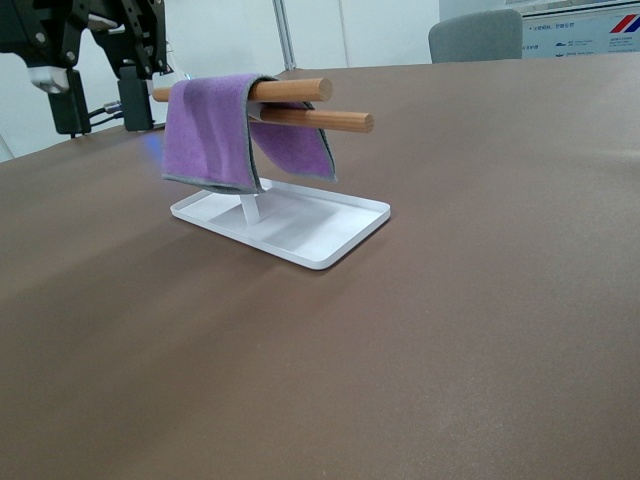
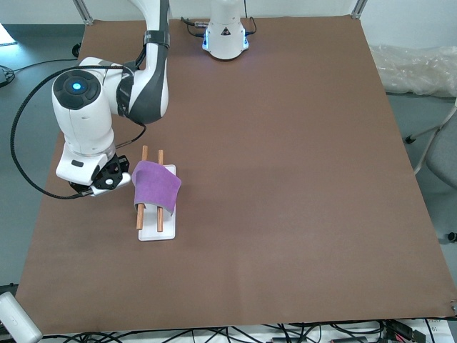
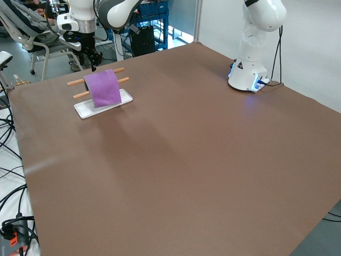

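A purple cloth (image 2: 156,184) with grey edging hangs draped over two wooden rods (image 1: 318,121) on a white stand (image 1: 310,235); the same cloth (image 3: 104,88) is in the right view. My gripper (image 1: 105,105) is at the top left of the top view, its two dark fingers apart and empty, just beside the rack's far end. In the left view the arm's wrist hangs left of the rack and hides the fingers. In the right view it is above and behind the cloth.
The brown tabletop (image 2: 285,179) is clear across its middle and right. The arm's white base (image 2: 225,39) stands at the back of the left view. Cables lie along the table's edge.
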